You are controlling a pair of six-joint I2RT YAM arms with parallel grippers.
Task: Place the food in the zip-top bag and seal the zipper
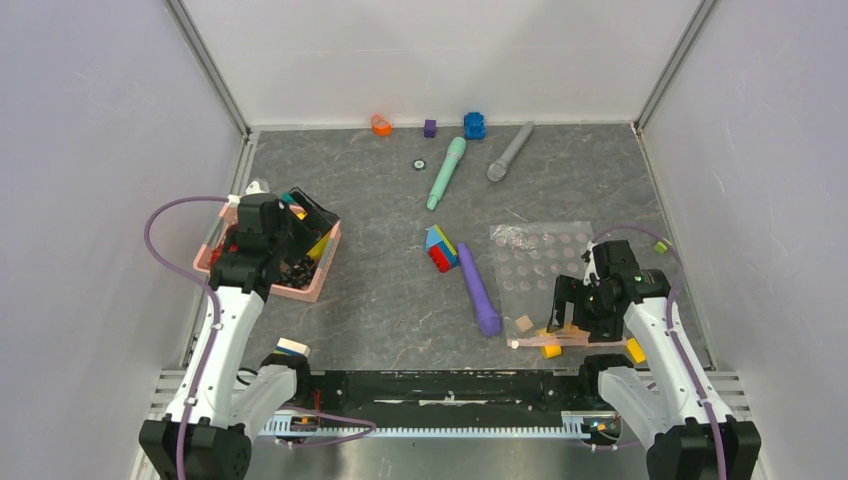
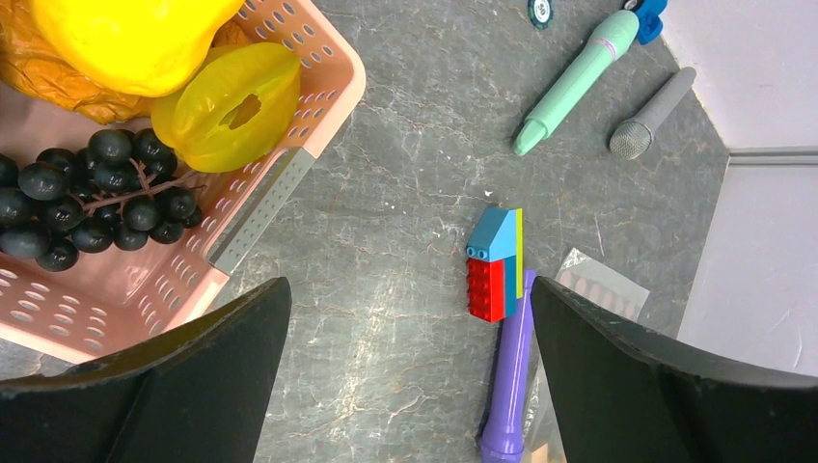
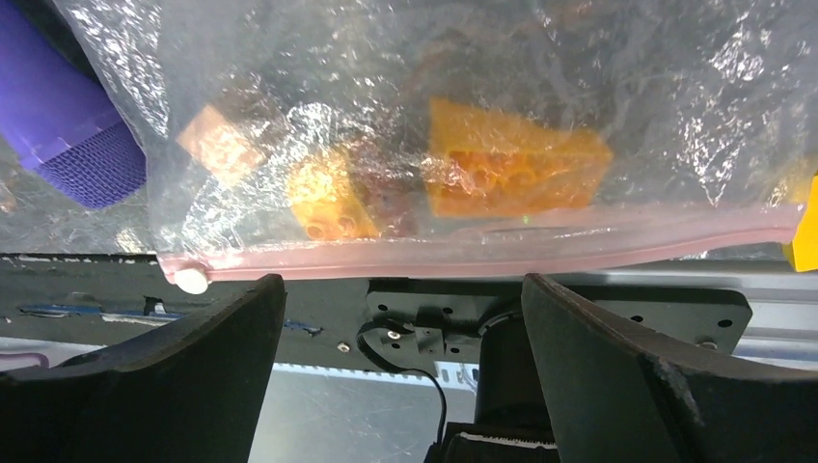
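The clear zip top bag (image 1: pixel 540 260) lies flat on the right of the table, with its pink zipper strip (image 3: pixel 405 263) and white slider (image 3: pixel 192 280) along the front edge; yellow blocks show through it. My right gripper hangs low over that strip, open and empty. My left gripper is open above the right side of a pink basket (image 2: pixel 318 116) at the left, which holds dark grapes (image 2: pixel 116 207), a yellow star fruit (image 2: pixel 227 106) and other yellow and orange food.
A purple microphone (image 1: pixel 478 290) lies along the bag's left side, with a brick cluster (image 1: pixel 440 248) beside it. Green (image 1: pixel 446 172) and grey (image 1: pixel 510 152) microphones and small toys lie at the back. The centre-left table is clear.
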